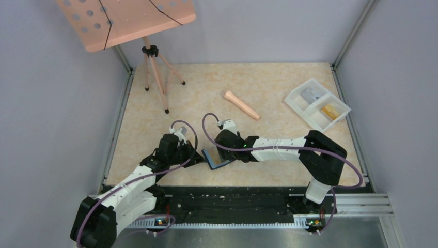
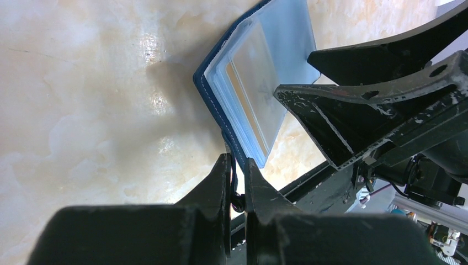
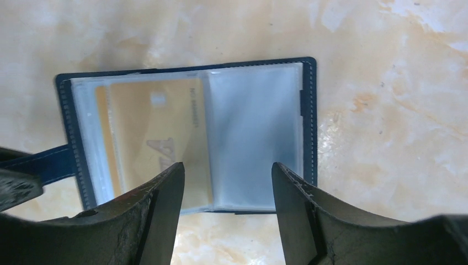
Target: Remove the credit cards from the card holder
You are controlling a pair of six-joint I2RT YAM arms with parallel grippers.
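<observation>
The open card holder (image 3: 254,127), navy with clear sleeves, lies on the table near the front middle. A tan card (image 3: 154,132) shows inside its left sleeve in the right wrist view; the right sleeve looks empty. My left gripper is shut on a dark strap at the holder's edge. My right gripper stands part open over the holder, one finger over the card and the other over the empty sleeve, nothing seen between them.
A white divided tray (image 1: 315,113) with silver and yellow items is at the back right. A peach tube (image 1: 241,104) and a tripod stand (image 1: 154,67) stand or lie at the back. Much of the middle table is clear.
</observation>
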